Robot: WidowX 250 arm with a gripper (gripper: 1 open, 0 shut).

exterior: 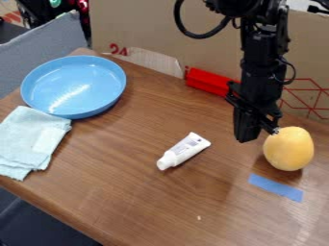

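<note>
My black gripper [245, 123] hangs just above and to the left of a round yellow object [288, 150], which rests on the wooden table by a blue tape strip [276, 187]. The gripper looks shut, with nothing visible between its fingers. A white tube [183, 151] lies in the middle of the table.
A blue plate [73, 86] and a folded pale cloth [29, 141] occupy the left side. A red object [206, 81] lies at the back against cardboard [141, 60]. The front of the table is largely bare.
</note>
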